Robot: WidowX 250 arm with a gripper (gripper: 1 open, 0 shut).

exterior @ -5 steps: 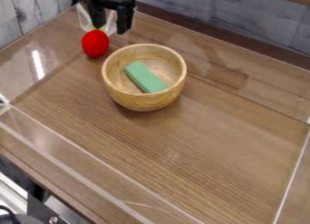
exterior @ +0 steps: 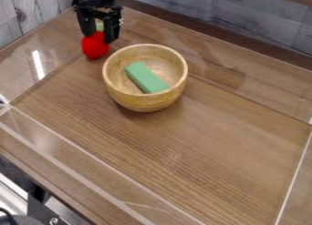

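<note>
My gripper (exterior: 98, 26), dark and open, hangs at the top left, just above a red round object (exterior: 94, 47) on the wooden table. Its fingers are small in the view and partly overlap the top of the red object; whether they touch it I cannot tell.
A tan bowl (exterior: 172, 60) holding a green block (exterior: 144, 76) sits right of the red object. The table (exterior: 220, 165) is clear to the right and in front. A dark area borders the table at the left.
The gripper has moved down toward the viewer, from the back edge to over the red object. The bowl and green block look unmoved.
</note>
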